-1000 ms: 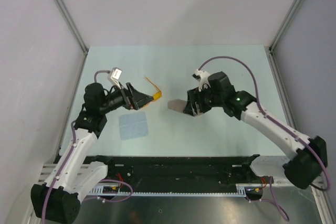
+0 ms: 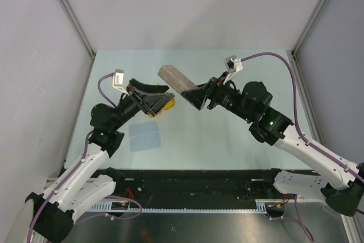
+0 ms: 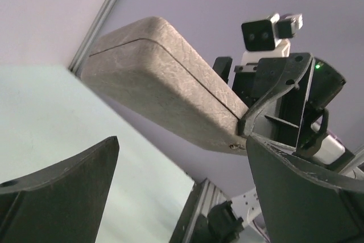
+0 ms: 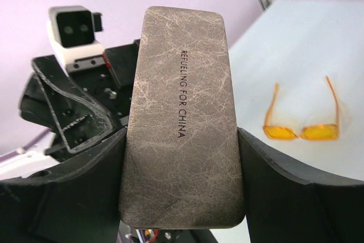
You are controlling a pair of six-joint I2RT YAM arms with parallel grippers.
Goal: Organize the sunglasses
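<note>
A grey-brown glasses case [image 2: 179, 81], printed "REFUELING FOR CHINA" in the right wrist view [image 4: 181, 118], is held raised above the table by my right gripper [image 2: 207, 92], which is shut on it. My left gripper [image 2: 156, 98] stands open beside and left of the case, with nothing between its fingers; in the left wrist view the case [image 3: 165, 83] is just beyond its fingertips. Yellow-tinted sunglasses [image 4: 315, 132] lie on the table, partly hidden under my left gripper in the top view.
A pale blue cloth [image 2: 145, 138] lies left of centre on the white table [image 2: 239, 146]. The table's right part and back are clear. Walls border both sides.
My right gripper has lifted the case and moved it up and toward the left gripper. The left gripper has moved slightly right and up, now over the sunglasses.
</note>
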